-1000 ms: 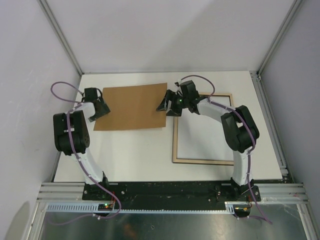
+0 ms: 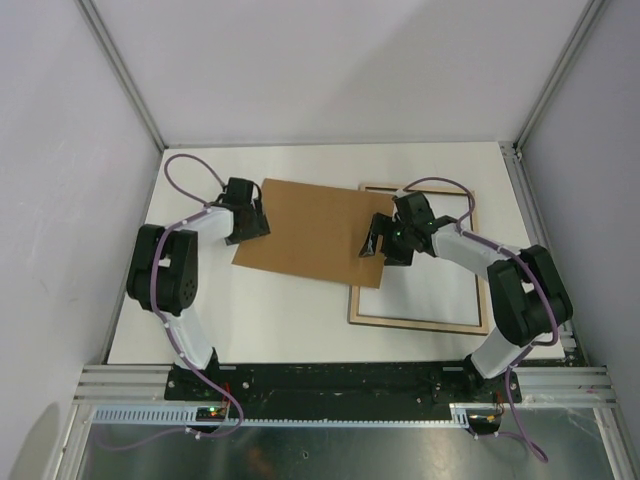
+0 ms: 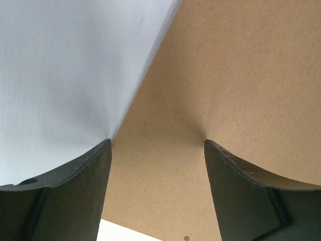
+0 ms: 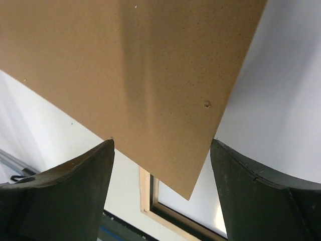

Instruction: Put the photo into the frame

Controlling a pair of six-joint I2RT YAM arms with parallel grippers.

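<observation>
A large brown board (image 2: pixel 310 225) lies tilted across the middle, its right end overlapping the left side of the wooden frame (image 2: pixel 415 324). At the board's left end stands my left gripper (image 2: pixel 258 220), its fingers spread along the edge; in the left wrist view the brown board (image 3: pixel 251 80) fills the gap between them. My right gripper (image 2: pixel 374 245) is at the board's right end, over the frame. In the right wrist view its fingers are wide apart, with the brown board (image 4: pixel 175 75) and its corner showing between them. Whether the fingers touch the board, I cannot tell.
Inside the frame is a white surface (image 2: pixel 430 290). The white table (image 2: pixel 200 320) is clear in front of the board and towards the back. Walls rise at the back and both sides.
Both arms and the brown board have moved right, and the board has turned so its right end sits lower. It now overlaps the frame, which has shifted slightly right.
</observation>
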